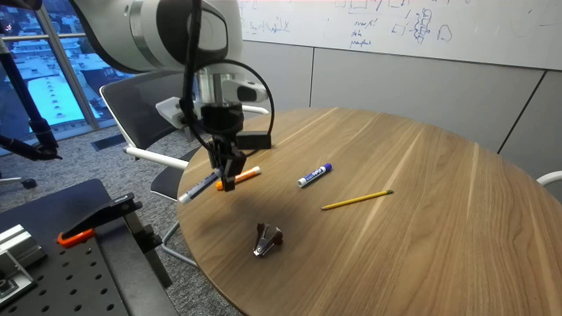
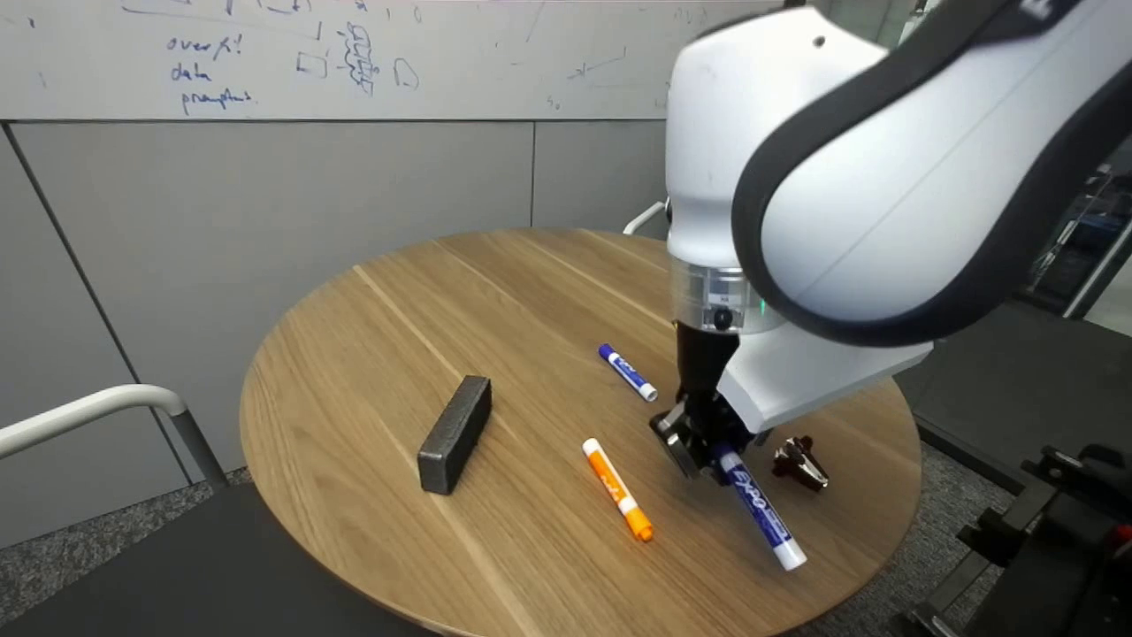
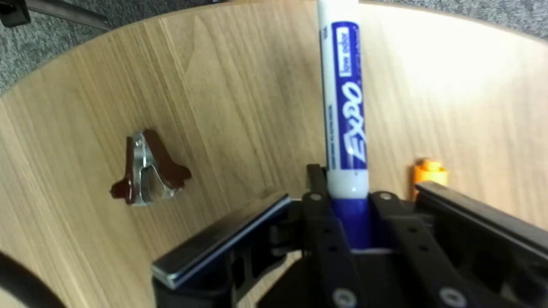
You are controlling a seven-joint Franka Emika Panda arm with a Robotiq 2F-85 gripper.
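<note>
My gripper is shut on a blue Expo marker (image 3: 348,97), holding it by its blue cap end. The marker's white barrel end sticks out away from the fingers. In exterior view 1 the held marker (image 1: 200,186) hangs above the table near its left edge, tilted with the white end lower. Exterior view 2 shows the same marker (image 2: 759,508) jutting out from under the gripper (image 2: 713,441) toward the near right of the table.
On the round wooden table (image 1: 421,237) lie an orange marker (image 2: 615,487), a second blue marker (image 1: 315,174), a yellow pencil (image 1: 358,200), a staple remover (image 1: 267,239) and a dark eraser block (image 2: 456,435). The table's right side in exterior view 1 is clear.
</note>
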